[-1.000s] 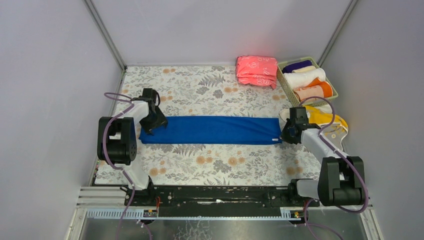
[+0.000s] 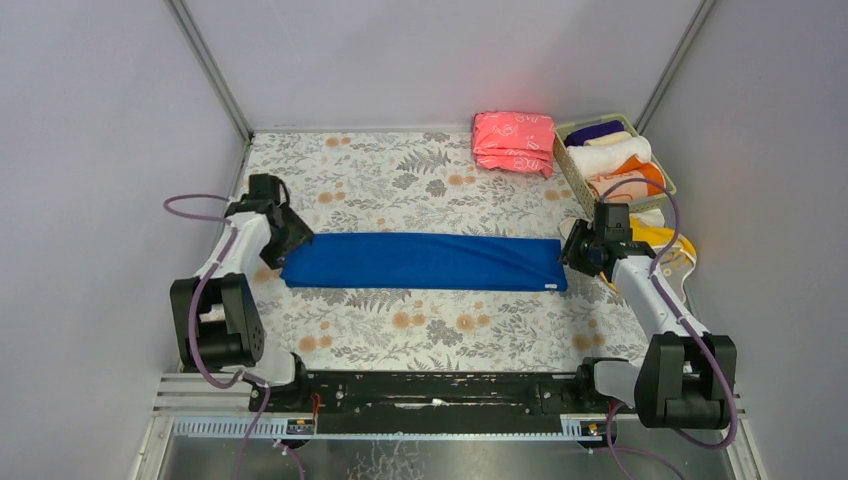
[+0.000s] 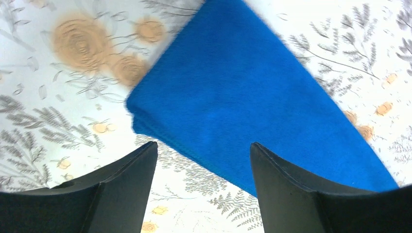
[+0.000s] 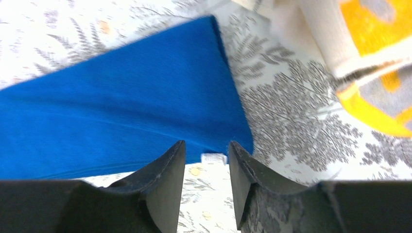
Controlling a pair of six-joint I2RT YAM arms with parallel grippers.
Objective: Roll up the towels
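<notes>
A long blue towel (image 2: pixel 424 262) lies flat, folded lengthwise in a strip across the floral table top, with a soft crease near its right end and a small white label (image 4: pixel 213 158) at that end's near corner. My left gripper hangs open above the towel's left end (image 3: pixel 233 97), nothing between its fingers. My right gripper is over the right end, fingers part apart above the label, holding nothing visible.
A basket (image 2: pixel 566 170) of rolled towels stands at the back right, pink folded towels (image 2: pixel 512 135) beside it. Yellow-and-grey cloth (image 4: pixel 376 29) lies right of the blue towel. The table (image 2: pixel 420 340) is clear in front and behind at the left.
Both arms have shifted: the left gripper leftward, the right gripper slightly up in the top view, off the towel's near right corner. The towel looks almost unchanged.
</notes>
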